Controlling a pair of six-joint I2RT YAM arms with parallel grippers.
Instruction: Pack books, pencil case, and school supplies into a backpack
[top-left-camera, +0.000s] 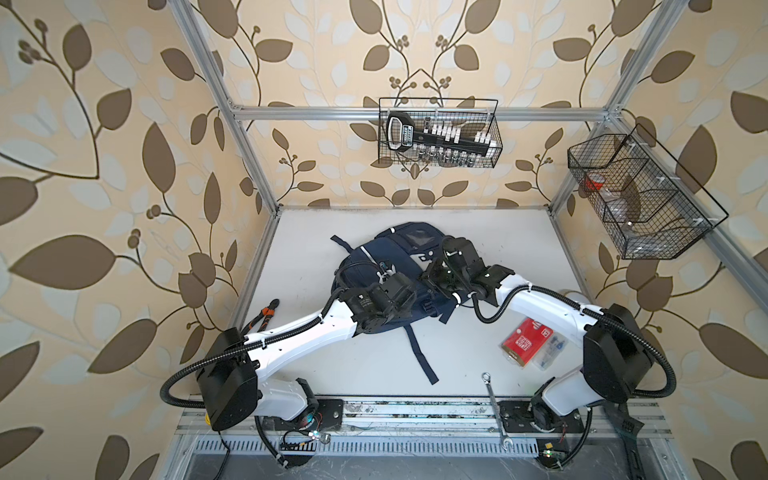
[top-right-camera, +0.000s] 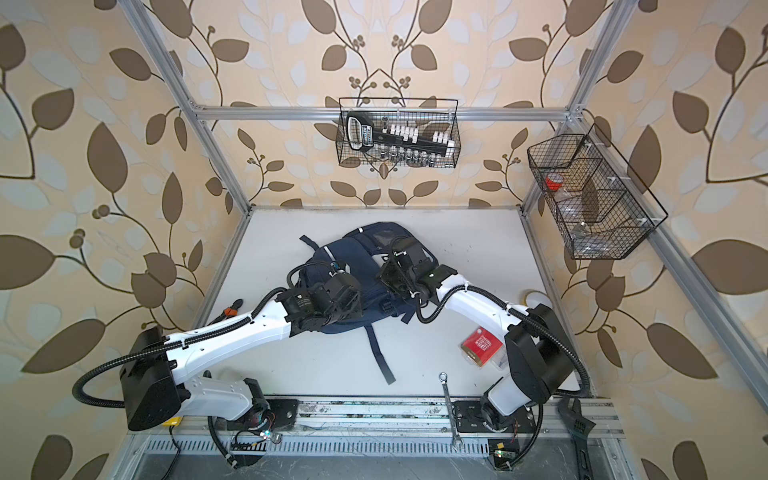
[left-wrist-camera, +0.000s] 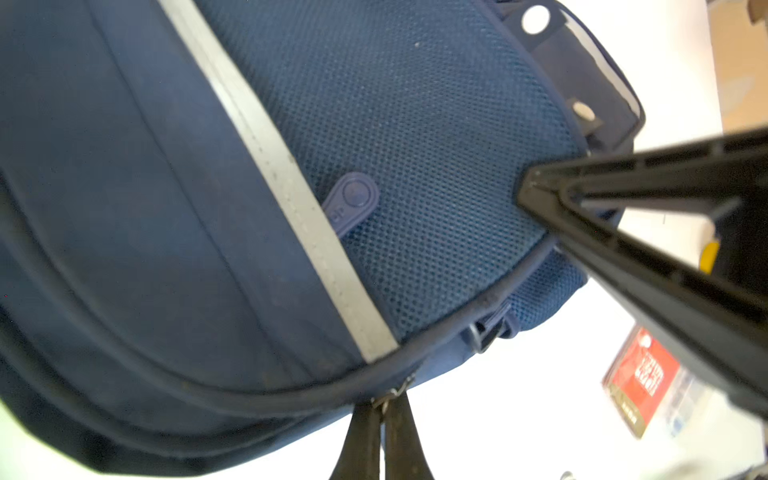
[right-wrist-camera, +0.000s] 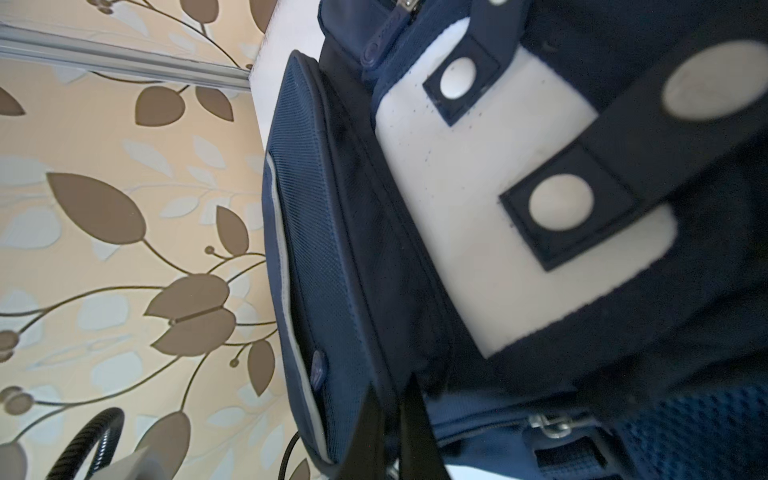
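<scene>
The navy backpack (top-left-camera: 360, 272) lies on the white table under both arms. In the left wrist view my left gripper is shut at the backpack's piped edge, by what looks like a zipper pull; whether it pinches anything cannot be told clearly. In the right wrist view my right gripper is shut at a raised piped flap (right-wrist-camera: 336, 208), which seems to run between its fingers, beside white snap patches. A red book (top-left-camera: 525, 340) and a clear pouch (top-left-camera: 551, 351) lie at the right front of the table.
A wrench (top-left-camera: 494, 404) lies at the front edge, pliers (top-left-camera: 264, 313) at the left edge. Wire baskets hang on the back wall (top-left-camera: 440, 136) and right wall (top-left-camera: 644, 192). The table's back corners are clear.
</scene>
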